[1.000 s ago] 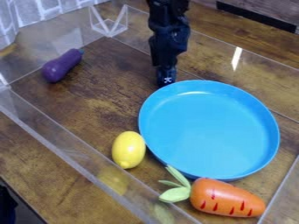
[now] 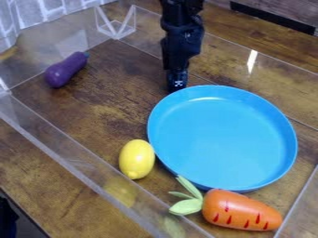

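Observation:
My black gripper (image 2: pixel 177 72) hangs at the top centre of the camera view, low over the wooden surface just behind the rim of a large blue plate (image 2: pixel 221 138). Its fingers stand open; whether anything dark lies between them is hard to make out. A purple eggplant (image 2: pixel 66 70) lies to the left. A yellow lemon (image 2: pixel 137 158) sits left of the plate's near side, and an orange carrot (image 2: pixel 240 209) with pale green leaves lies at the front right.
Clear plastic walls (image 2: pixel 44 144) edge the wooden surface. A small white wire-like piece (image 2: pixel 114 26) stands at the back left. The middle left of the surface is bare.

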